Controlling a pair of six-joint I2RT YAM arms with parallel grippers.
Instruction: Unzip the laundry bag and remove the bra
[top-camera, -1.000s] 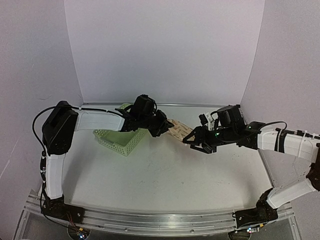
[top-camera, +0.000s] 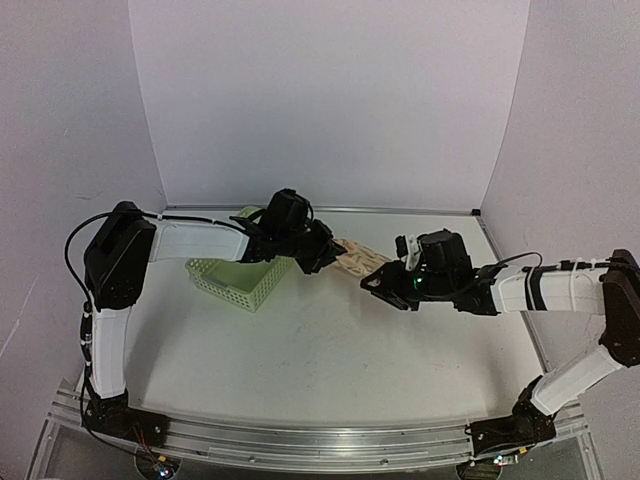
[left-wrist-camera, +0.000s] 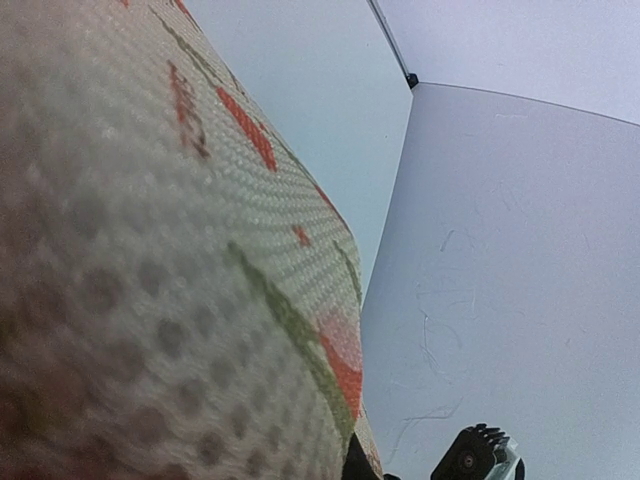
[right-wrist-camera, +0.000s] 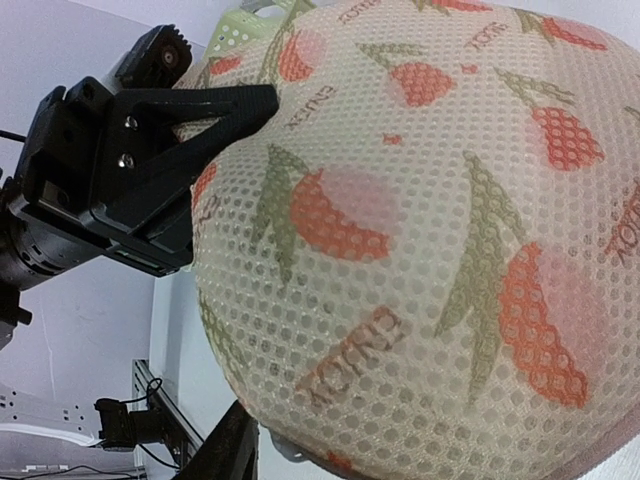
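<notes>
The laundry bag (top-camera: 358, 258), pale mesh printed with orange fruit and green leaves, hangs above the table between both arms. My left gripper (top-camera: 322, 258) is shut on its left end, and in the right wrist view a left gripper finger (right-wrist-camera: 245, 108) presses across the mesh. At the bag's right end is my right gripper (top-camera: 388, 288), its fingers partly open. One right finger (right-wrist-camera: 225, 455) shows below the bag's edge in the right wrist view; the other is hidden. Neither the zipper nor the bra can be made out.
Behind and below the left arm stands a light green basket (top-camera: 235, 285), its inside partly covered by the arm. The white table (top-camera: 310, 360) is bare in front, with a metal rail (top-camera: 320, 445) along the near edge. Walls rise at both sides and the back.
The right arm has swung a little, its wrist lower and further left than a second ago, with the right gripper closer over the bag's right end. The left arm has stayed still.
</notes>
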